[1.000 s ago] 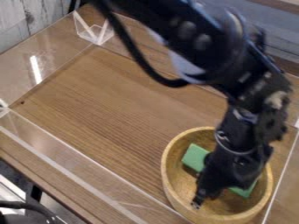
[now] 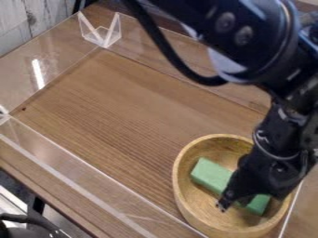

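A tan round bowl [image 2: 199,209] sits at the lower right of the table, holding a green block [image 2: 214,175] that lies tilted along its floor. My gripper [image 2: 231,193] reaches down from the right into the bowl, over the block, with its fingertips at or just above it and partly hiding it. The fingers look close together; whether anything thin is between them is not clear.
The wooden table [image 2: 112,121] is clear across its middle and left. A clear plastic holder [image 2: 102,30] stands at the back left. Clear edging runs along the left and front, with dark cables beyond.
Over the last second my gripper and arm have moved to the right across the bowl, uncovering more of the green block. Little else has moved in the last second.
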